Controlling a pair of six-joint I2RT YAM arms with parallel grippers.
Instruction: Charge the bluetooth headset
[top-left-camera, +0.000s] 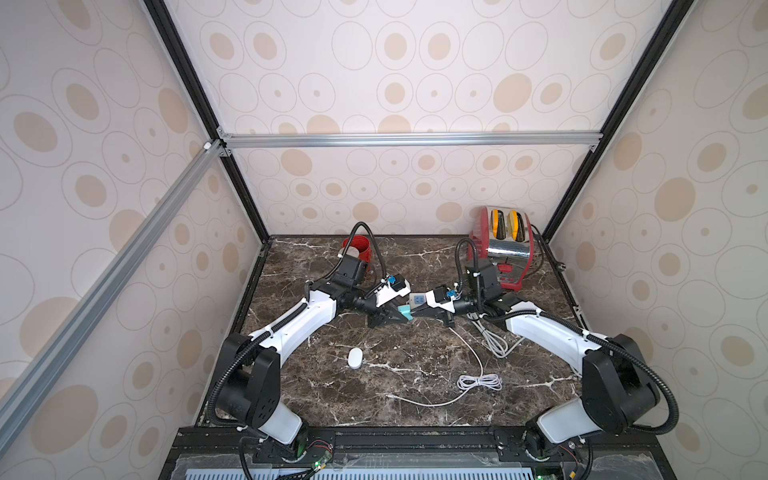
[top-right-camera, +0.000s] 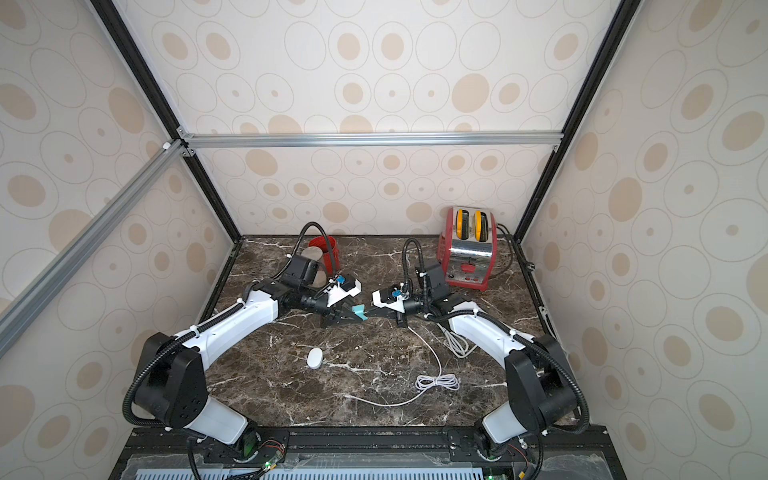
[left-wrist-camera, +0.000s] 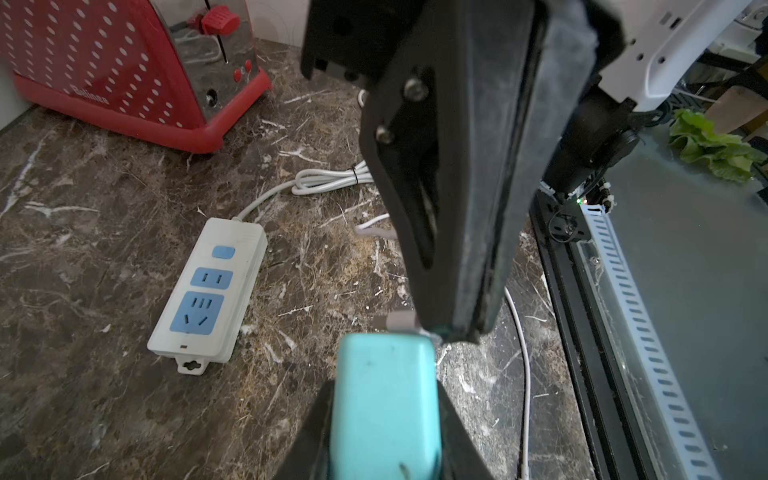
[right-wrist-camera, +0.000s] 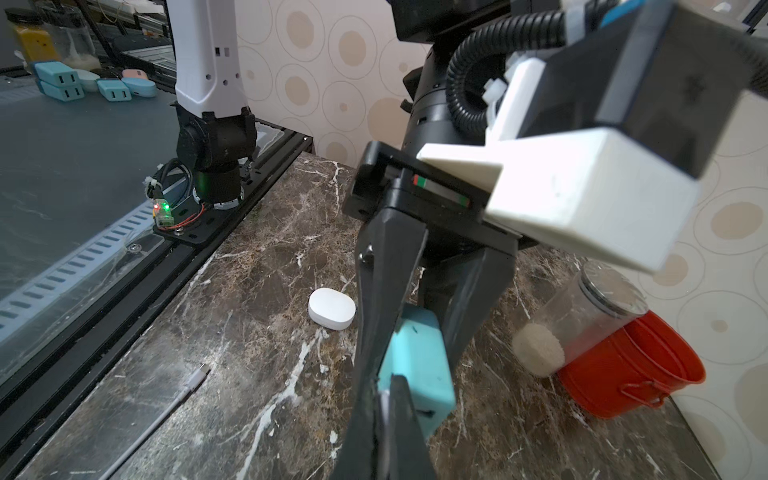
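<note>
A teal charger block (left-wrist-camera: 388, 400) is clamped in my left gripper (top-left-camera: 400, 315), held above the table. Opposite it, my right gripper is shut on the white cable's plug (left-wrist-camera: 402, 321), whose end pokes out past the fingertips (left-wrist-camera: 460, 312). Plug and block are very close; whether the plug is in a port cannot be made out. The white cable (top-left-camera: 478, 382) trails down to a coil on the table, its other end (right-wrist-camera: 192, 380) lying free. The white oval headset case (right-wrist-camera: 332, 309) lies on the table, front left of the grippers.
Behind the grippers lies a white power strip (left-wrist-camera: 209, 296) with blue sockets. The red toaster (top-left-camera: 504, 248) stands at the back right. At the back left are a red bucket (right-wrist-camera: 632, 364) and a clear jar (right-wrist-camera: 580, 316). The front left table is clear except for the white oval case and the cable's free end.
</note>
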